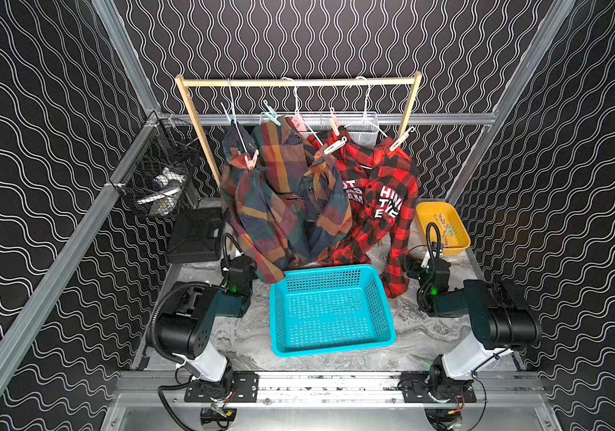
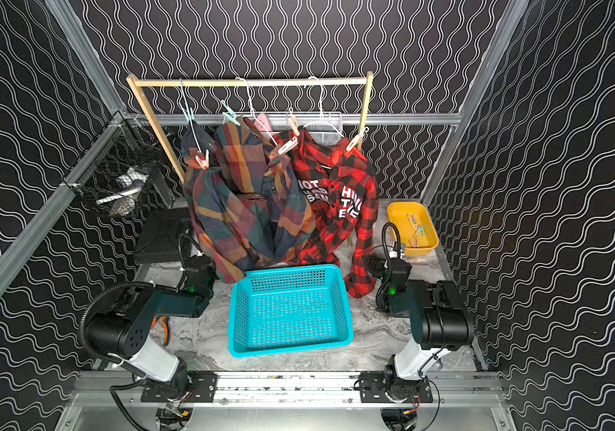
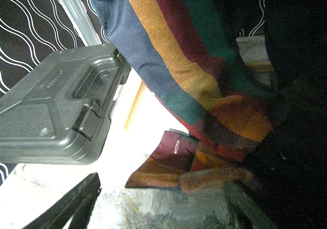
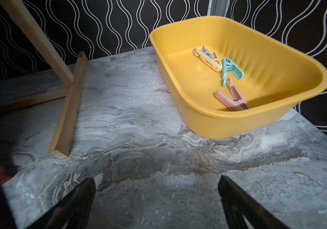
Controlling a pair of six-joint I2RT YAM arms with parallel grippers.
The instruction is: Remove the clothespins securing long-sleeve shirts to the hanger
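Three long-sleeve shirts hang on hangers from a wooden rack (image 1: 300, 82): two multicolour plaid ones (image 1: 271, 186) and a red-black checked one (image 1: 372, 172). Clothespins show at their tops, including white (image 1: 335, 145) and mint (image 1: 271, 117) ones. My left gripper is low before a plaid shirt's hanging sleeve, open and empty. My right gripper stands open and empty over the table, beside the red shirt and short of a yellow bin (image 4: 186, 103) holding several clothespins.
A turquoise basket (image 1: 332, 347) lies empty between the arms. A black case (image 3: 26, 114) sits at the left of the table. The rack's wooden foot (image 4: 66, 122) rests left of the yellow bin. Black patterned walls enclose the sides and back.
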